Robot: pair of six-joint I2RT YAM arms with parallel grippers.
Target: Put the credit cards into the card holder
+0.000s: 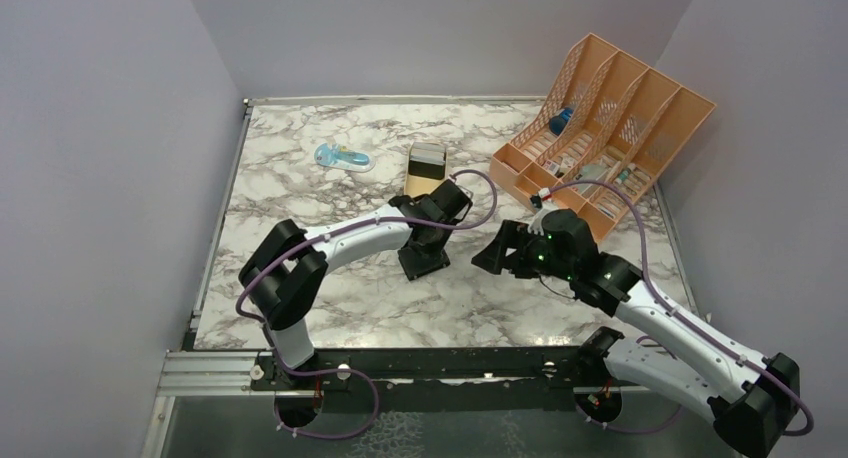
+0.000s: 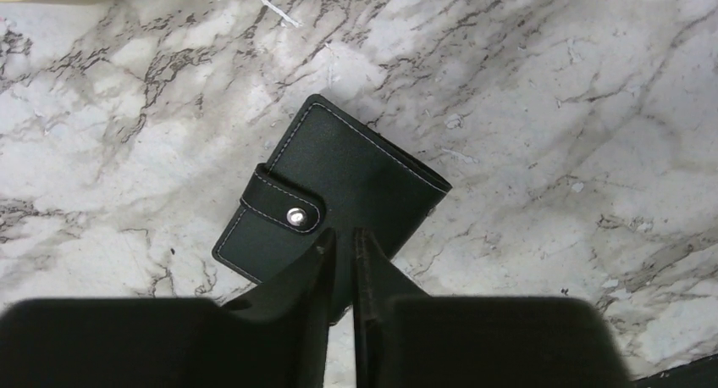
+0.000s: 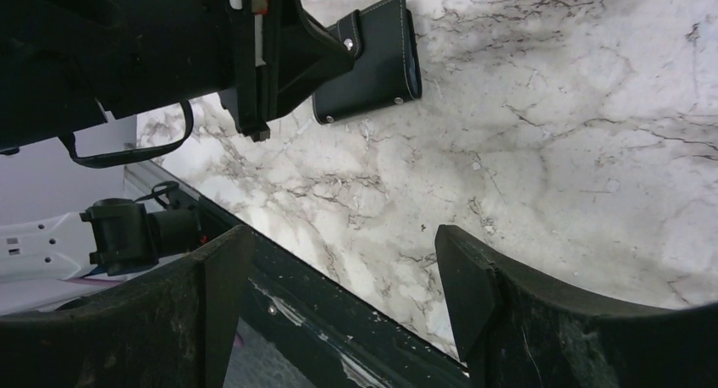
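The card holder is a dark wallet [image 2: 368, 168] with white stitching and a strap snapped down; it lies closed on the marble table. My left gripper is over its lower part, the fingers parted by a narrow gap with nothing visible between them. That arm covers much of the wallet [image 1: 427, 265] in the top view. To its right, my right gripper stands part open and empty, apart from the wallet. Behind the left arm, a cream stand [image 1: 424, 186] carries flat grey and dark pieces [image 1: 427, 158], perhaps the cards; their details are too small to read.
An orange divided rack [image 1: 530, 188] with small items occupies the back right, close behind the right arm. A blue package [image 1: 344, 158] lies at the back left. Bare marble surrounds the wallet at the front and right.
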